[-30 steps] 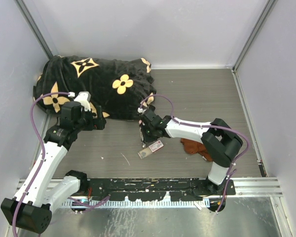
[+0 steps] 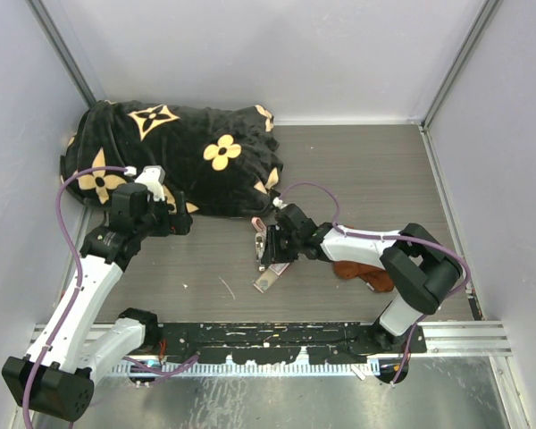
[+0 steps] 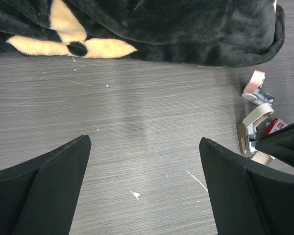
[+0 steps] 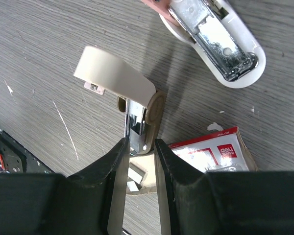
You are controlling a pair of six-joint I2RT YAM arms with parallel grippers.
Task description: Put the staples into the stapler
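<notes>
A beige and brown stapler (image 4: 120, 78) stands with its top raised, a silver strip lying in its channel. Right at that channel's near end is my right gripper, its fingertips apart by a narrow gap with nothing held visibly between them. Below and to the right lies a red and white staple box (image 4: 213, 152); its open tray (image 4: 148, 174) holds small silver staple blocks (image 4: 133, 177), partly hidden by my fingers. From above, the right gripper (image 2: 270, 256) covers much of this. My left gripper is wide open and empty over bare table.
A second stapler, pink and white (image 4: 220, 41), lies open beside the first. The dark flowered blanket (image 2: 188, 152) fills the back left. A brown cloth (image 2: 362, 275) rests just in front of the right forearm. The table between the left gripper and the staplers is clear.
My right gripper has shifted a little to the right and toward the front, now covering more of the staple box, which appears turned slightly. The left arm has stayed still.
</notes>
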